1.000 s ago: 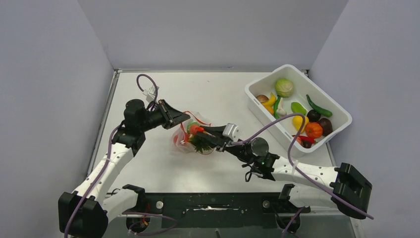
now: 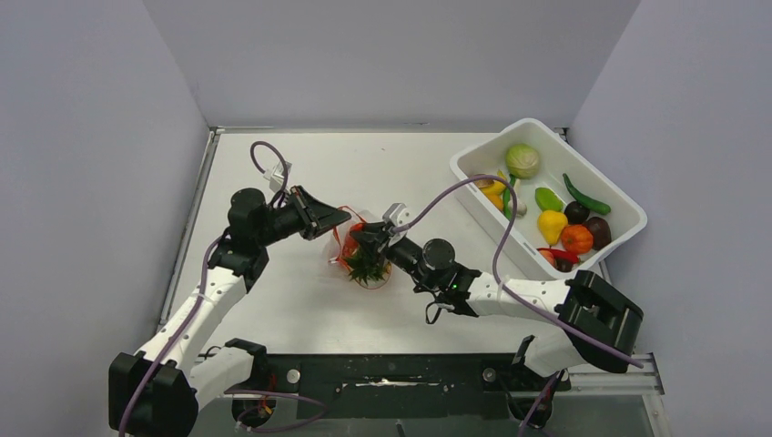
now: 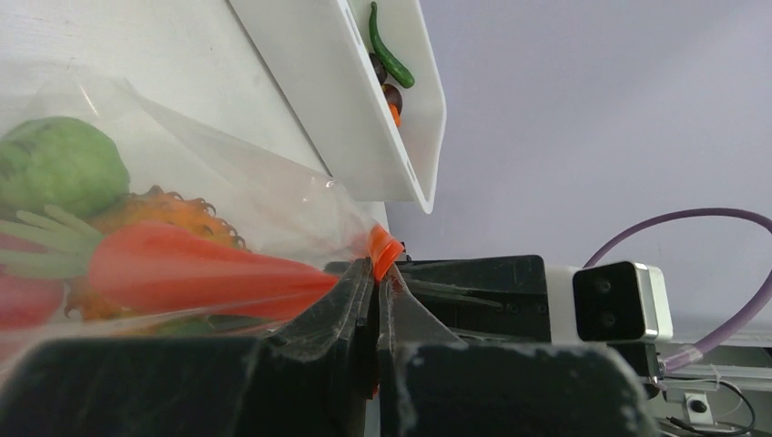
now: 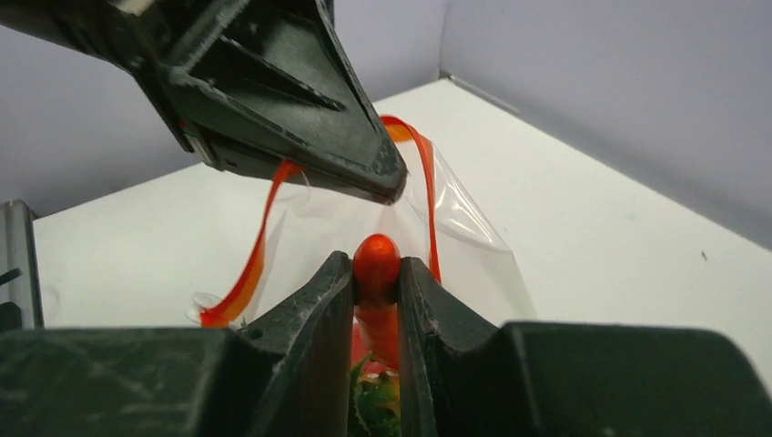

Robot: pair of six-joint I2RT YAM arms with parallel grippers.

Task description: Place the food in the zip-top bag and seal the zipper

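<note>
The clear zip bag [image 2: 331, 264] lies between my two arms, its red zipper strip [image 4: 244, 289] spread apart at the mouth. My left gripper is shut on the bag's red edge and holds it up. A red-orange carrot [image 3: 200, 264] with pale green stalks reaches into the bag, seen through the plastic. Its rounded tip shows between the fingers of my right gripper [image 2: 362, 235], which touch it on both sides at the bag's mouth. Inside the bag there are also a green round vegetable [image 3: 64, 164] and an orange bumpy one [image 3: 157, 211].
At the right stands a white bin [image 2: 471, 206] of vegetables, among them a cabbage [image 2: 523, 160] and a green cucumber-like piece [image 2: 586, 193]. Bare table [image 2: 300, 164] stretches behind the bag.
My right gripper has moved left to the bag's mouth, its wrist turned and its arm further left. The carrot has gone along with it. The left arm has hardly moved.
</note>
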